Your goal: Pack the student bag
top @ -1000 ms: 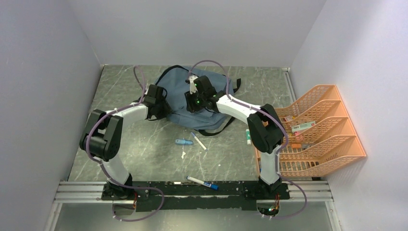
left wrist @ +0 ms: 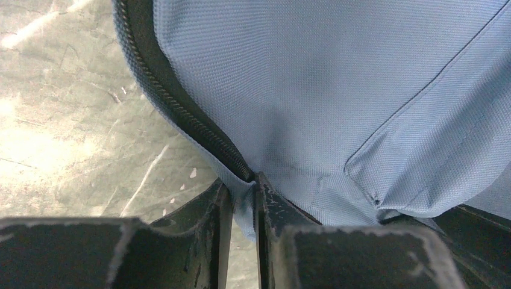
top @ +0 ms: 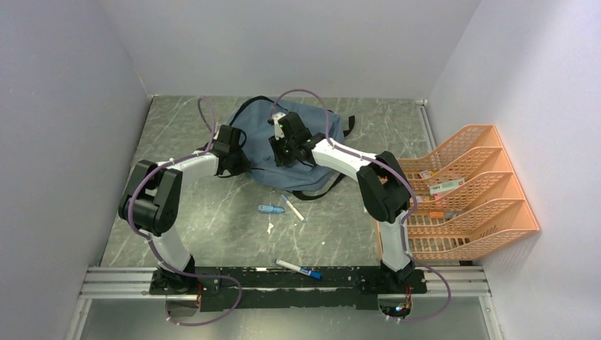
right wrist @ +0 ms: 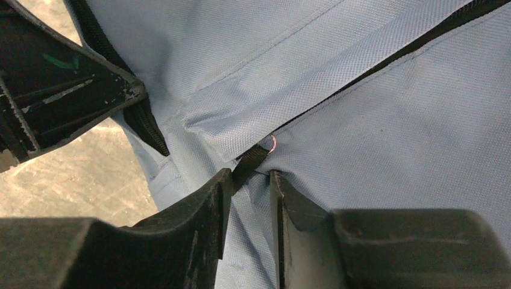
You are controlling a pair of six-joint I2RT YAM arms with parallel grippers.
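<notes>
The blue-grey bag [top: 312,113] lies flat at the back middle of the table. In the left wrist view my left gripper pinches the bag's edge at the end of a black zipper [left wrist: 208,135]. My right gripper is over the bag's middle, its fingers slightly parted at a short black zipper pull [right wrist: 250,164]. The pull lies against the tip of the left-hand finger [right wrist: 222,191], and bag cloth shows in the gap. A blue highlighter [top: 271,209] and a white marker [top: 293,208] lie in front of the bag.
An orange compartment basket [top: 461,249] stands at the right, with small items inside. Another blue-capped marker [top: 298,269] rests at the front edge. A black strap [top: 319,193] loops out from the bag's front. The table's front left is clear.
My right gripper has shifted slightly to the left over the bag, and its arm now covers most of the green-and-white item beside the basket. The left arm has hardly moved.
</notes>
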